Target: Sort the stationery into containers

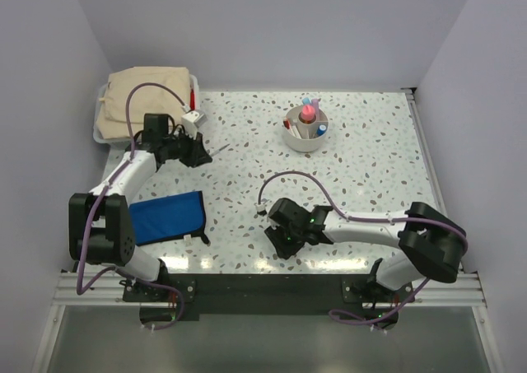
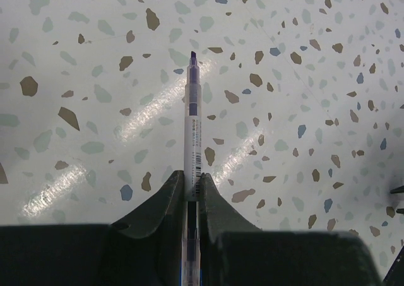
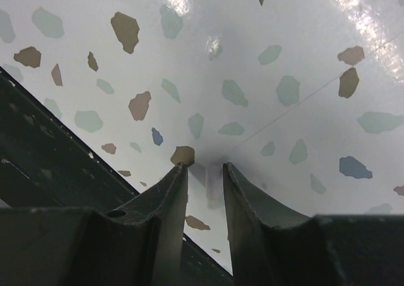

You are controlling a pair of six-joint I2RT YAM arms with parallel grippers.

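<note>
In the left wrist view, a slim clear-bodied pen (image 2: 193, 134) with a dark tip and a barcode label points straight ahead, my left gripper shut on its middle. The top view has this pen (image 1: 220, 150) sticking out to the right of the left gripper, over the table's left half. My right gripper is part open near the front edge, a small clear piece showing between its fingers. A white round bowl (image 1: 303, 143) at the back holds pens, markers and a pink-topped item.
A white bin (image 1: 100, 129) at back left is largely covered by beige cloth (image 1: 140, 93), a red item at its right side. A blue pouch (image 1: 169, 216) lies at front left, a small black piece at its corner. The table's right half is mostly clear.
</note>
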